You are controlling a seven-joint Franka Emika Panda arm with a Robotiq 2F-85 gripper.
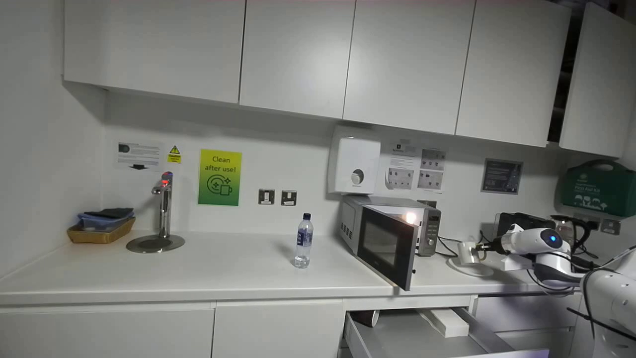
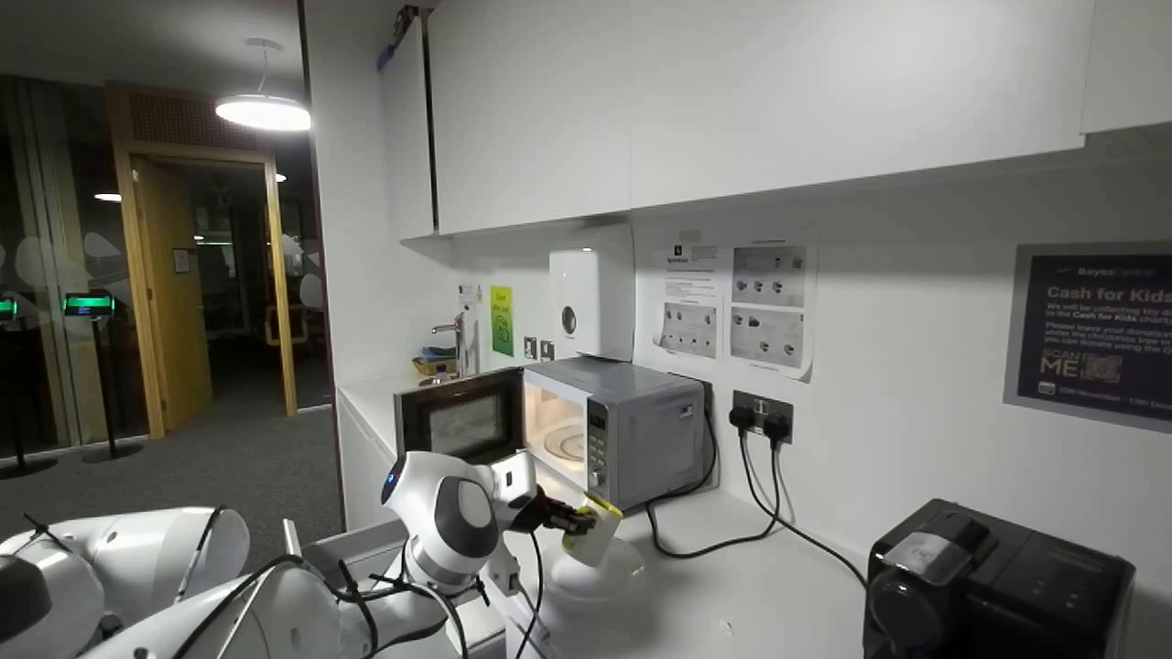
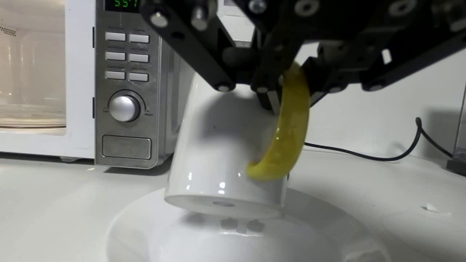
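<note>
A white mug [image 3: 218,144] with a yellow handle [image 3: 288,131] hangs tilted just above a white plate [image 3: 135,231], as the wrist view shows. My gripper is shut on the mug by its handle; the dark linkages hide the mug's top and part of the grip. From the side, the mug [image 1: 468,252] and my gripper [image 1: 486,247] are right of the microwave, over the plate [image 1: 477,271]. The other exterior view shows the mug [image 2: 594,532] leaning in my gripper [image 2: 582,521], its yellow rim upward.
The microwave [image 2: 648,428] stands with its door [image 1: 384,244] swung open and its inside lit. A drawer [image 1: 405,340] below the counter is pulled out. A water bottle [image 1: 302,241] stands left of the microwave; a black coffee machine [image 2: 994,582] is on the other side. Cables run along the wall.
</note>
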